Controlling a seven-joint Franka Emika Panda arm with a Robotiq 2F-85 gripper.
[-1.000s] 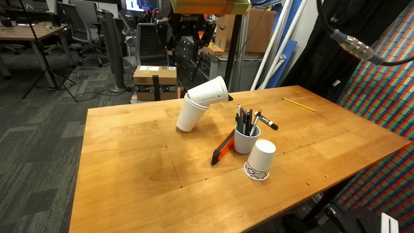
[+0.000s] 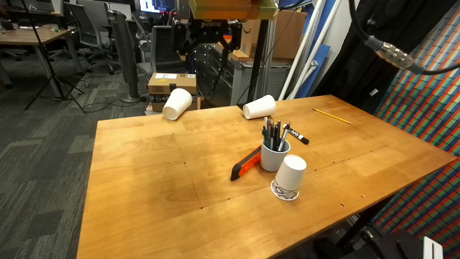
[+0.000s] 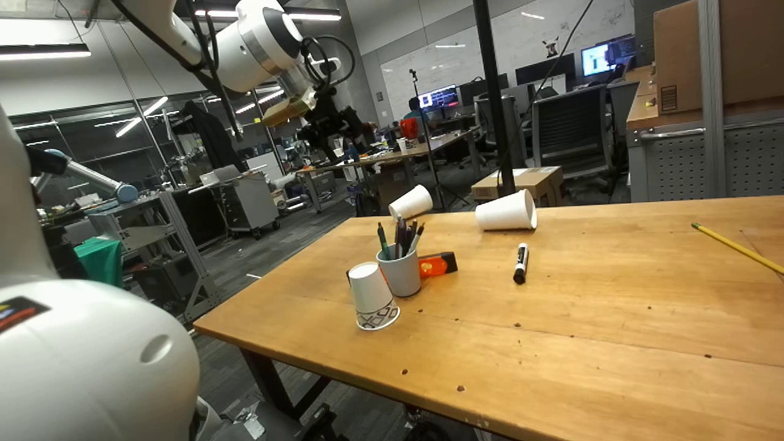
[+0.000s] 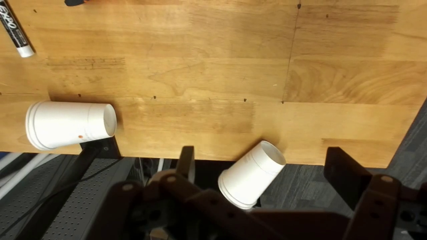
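Note:
Two white paper cups lie on their sides by the table's far edge. The right cup [image 2: 177, 104] overhangs that edge in the wrist view, while the left cup [image 2: 260, 107] rests beside a black post. My gripper [image 2: 207, 56] hangs high above the far side of the table, open and empty. From the wrist, the overhanging cup [image 4: 252, 174] shows below and between the spread fingers. Nearer the front, a patterned paper cup [image 2: 289, 177] stands upside down next to a white cup of pens [image 2: 274, 156].
An orange-and-black cutter [image 2: 247, 163] leans or lies against the pen cup. Behind it is a black marker [image 2: 296, 134], and a yellow pencil [image 2: 332, 116] lies farther right. The table's left half is bare wood [image 2: 142, 181].
The two cups, earlier touching and tilted together mid-table, have come apart and moved to the far edge. The cutter has turned slightly. My gripper's fingers are farther apart.

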